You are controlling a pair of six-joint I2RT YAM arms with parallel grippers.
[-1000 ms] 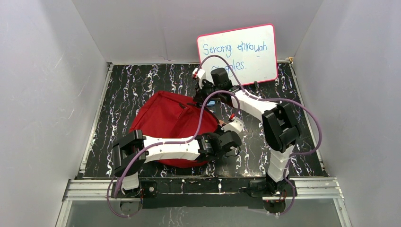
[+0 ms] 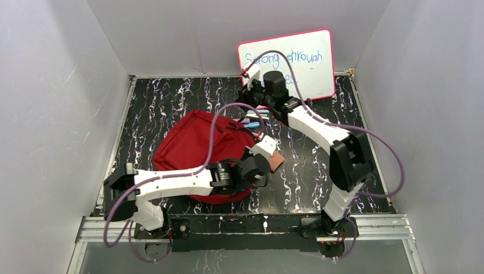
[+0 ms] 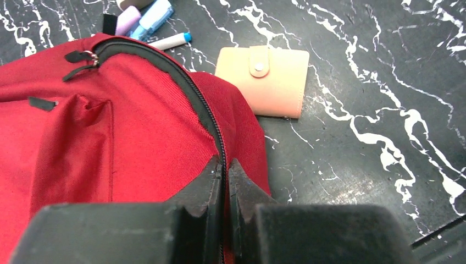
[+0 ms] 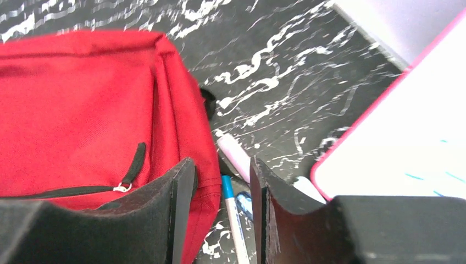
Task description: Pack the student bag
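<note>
The red bag (image 2: 188,142) lies flat on the table, its black zipper (image 3: 192,91) running along the right side. In the left wrist view, my left gripper is shut on the zippered edge, whose dark strip runs between the fingers. Two zipper pulls (image 3: 79,64) rest farther along the bag. A tan card wallet (image 3: 264,82) lies outside it, just right of that edge. My right gripper is open with nothing held, above the bag's far corner. Beyond its fingers are a pink marker (image 4: 235,157) and a white pen with a blue end (image 4: 235,225).
A whiteboard (image 2: 311,63) with blue handwriting leans at the back, close to the right arm. More markers (image 3: 155,16) lie beside the bag's far corner. Table space to the right of the wallet is free, as is the far left.
My left gripper has shifted left, and the bag's left edge has moved slightly left too. The right gripper has risen back from the bag's far corner toward the whiteboard, uncovering the markers.
</note>
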